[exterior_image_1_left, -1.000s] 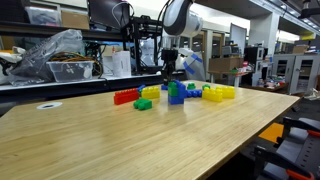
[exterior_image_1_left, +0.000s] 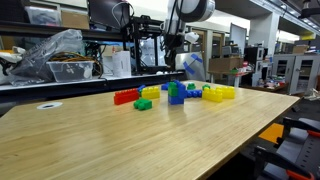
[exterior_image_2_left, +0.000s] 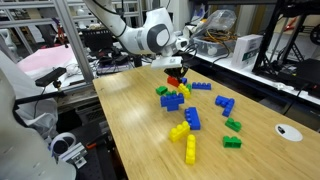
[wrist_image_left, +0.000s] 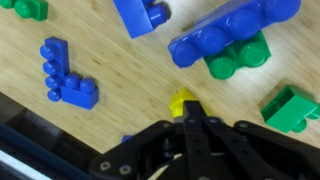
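In the wrist view my gripper is shut, pointing down, with its dark fingers at the bottom centre. A yellow brick (wrist_image_left: 179, 100) lies partly hidden behind the fingertips; whether they touch it cannot be told. Around it lie a long blue brick (wrist_image_left: 230, 28), a green brick (wrist_image_left: 290, 108), a blue brick (wrist_image_left: 139, 15) and a blue brick pair (wrist_image_left: 66, 76). In exterior view 1 the white arm (exterior_image_1_left: 193, 11) reaches over the back of the table, above the bricks; its fingers are too small to judge there.
A stack with a blue brick (exterior_image_1_left: 176, 94), a green brick (exterior_image_1_left: 142, 104) and a red brick (exterior_image_1_left: 126, 96) stand nearby. Yellow bricks (exterior_image_2_left: 190, 150) lie apart. The near left of the wooden table (exterior_image_1_left: 70, 140) is clear except for a white disc (exterior_image_1_left: 49, 105).
In exterior view 1 my arm has shifted and appears larger and nearer than a second ago. The bricks appear unmoved.
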